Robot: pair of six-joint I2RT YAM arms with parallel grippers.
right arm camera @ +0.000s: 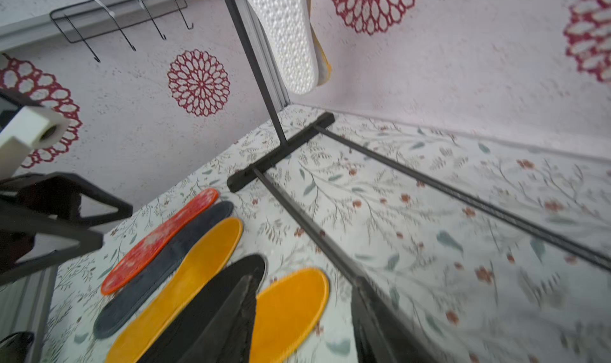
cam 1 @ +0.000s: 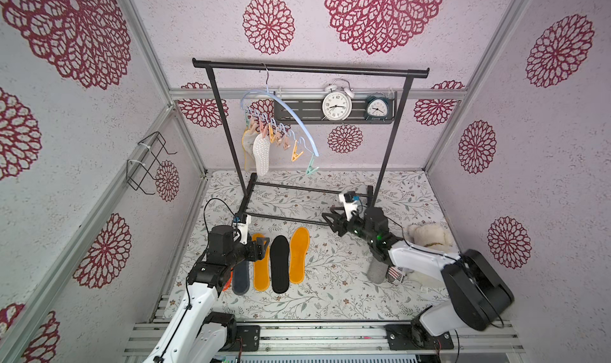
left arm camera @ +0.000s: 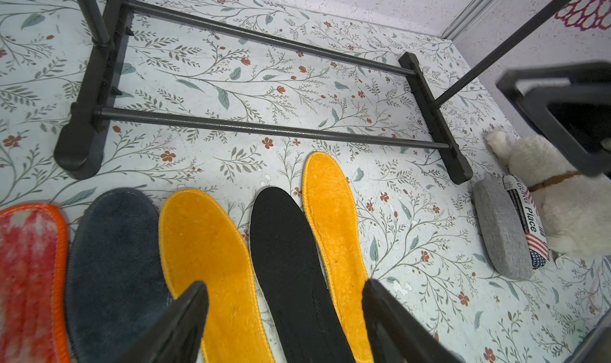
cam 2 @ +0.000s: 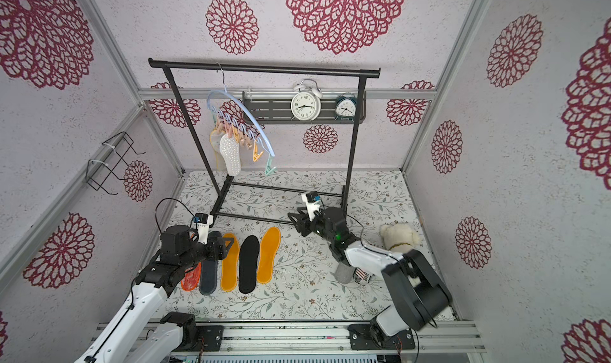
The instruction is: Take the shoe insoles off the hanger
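Note:
A blue hanger [cam 1: 294, 117] with clips hangs from the rack's top bar, holding a white dotted insole [cam 1: 261, 153] with a yellowish one behind it [right arm camera: 321, 67]. Several insoles lie in a row on the mat: red [left arm camera: 31, 280], dark grey [left arm camera: 111, 267], yellow [left arm camera: 207, 261], black [left arm camera: 289, 267] and yellow [left arm camera: 327, 235]. My left gripper is over this row, open with nothing seen between its fingers. My right gripper, blurred, is before the rack's lower bars, right of the row and below the hanger, open and empty.
The black rack [cam 1: 388, 153] stands on the patterned mat. A white plush toy [cam 1: 426, 234] and grey items [cam 1: 376, 270] lie at the right. Two clocks [cam 1: 336, 106] sit on a back shelf. The mat inside the rack's base is clear.

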